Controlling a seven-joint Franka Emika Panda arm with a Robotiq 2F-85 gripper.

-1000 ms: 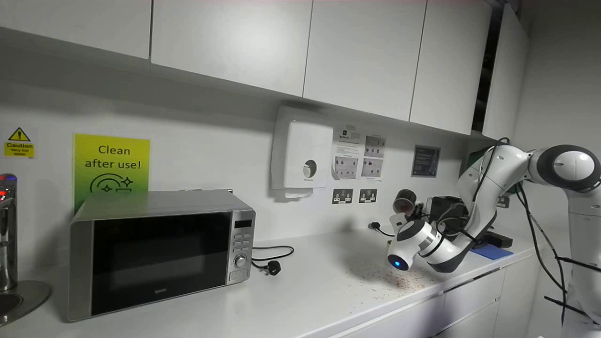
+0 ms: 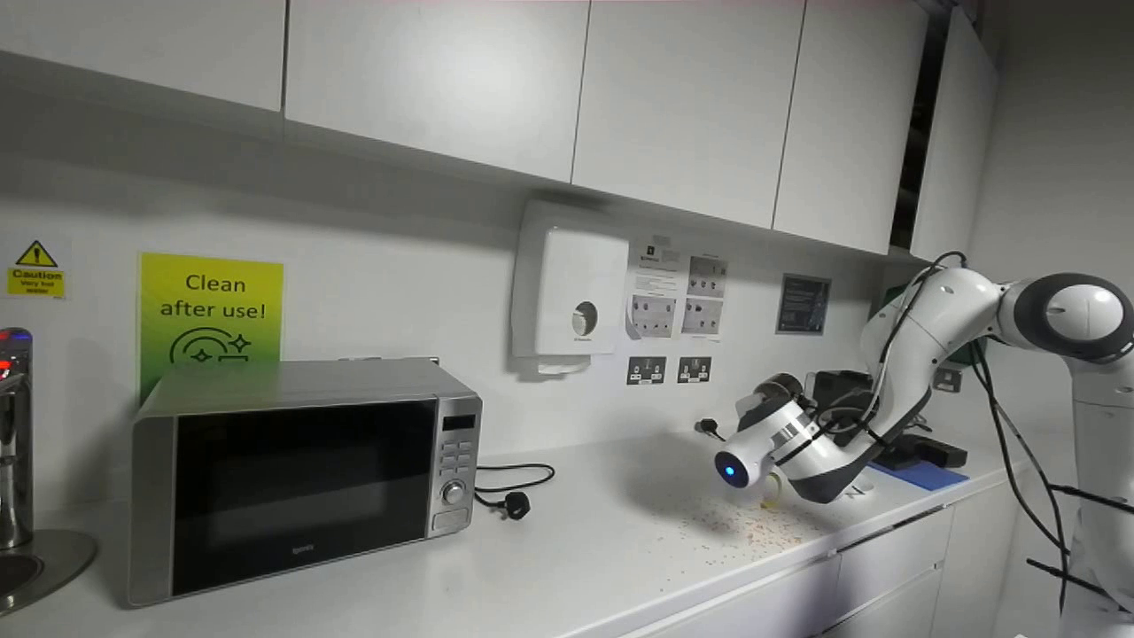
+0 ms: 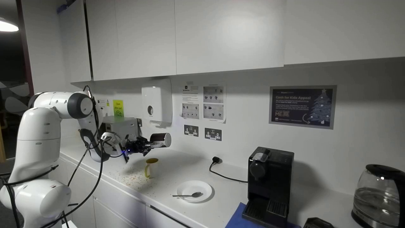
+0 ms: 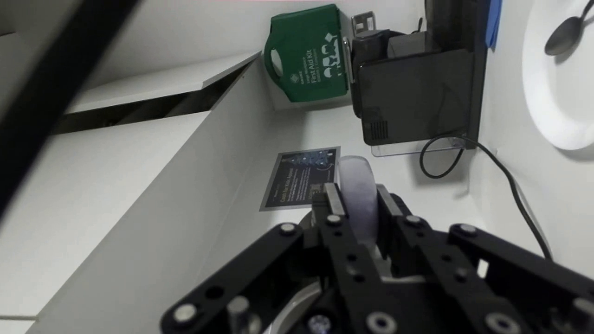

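In the wrist view my gripper is shut on the pale handle of a mug [image 4: 359, 175]. Exterior view 2 shows this dark and white mug [image 3: 160, 139] lying on its side in the air, above the counter. Part of the same mug [image 2: 786, 385] shows behind the arm in exterior view 1, where the fingers are hidden. Below the gripper, a yellow and white mug [image 3: 152, 168] stands upright on the counter. Orange crumbs [image 3: 133, 179] are scattered beside it. A white plate [image 3: 183, 188] with a spoon [image 3: 196, 194] rests nearby.
A black coffee machine [image 3: 270, 182] stands on a blue mat [image 3: 236, 218], with a glass kettle [image 3: 374, 201] to its right. The microwave [image 2: 308, 478] is at the other end. Wall cupboards [image 2: 680, 106] overhang the counter. Bare counter lies between microwave and crumbs.
The wrist has shifted slightly left and up in exterior view 1.
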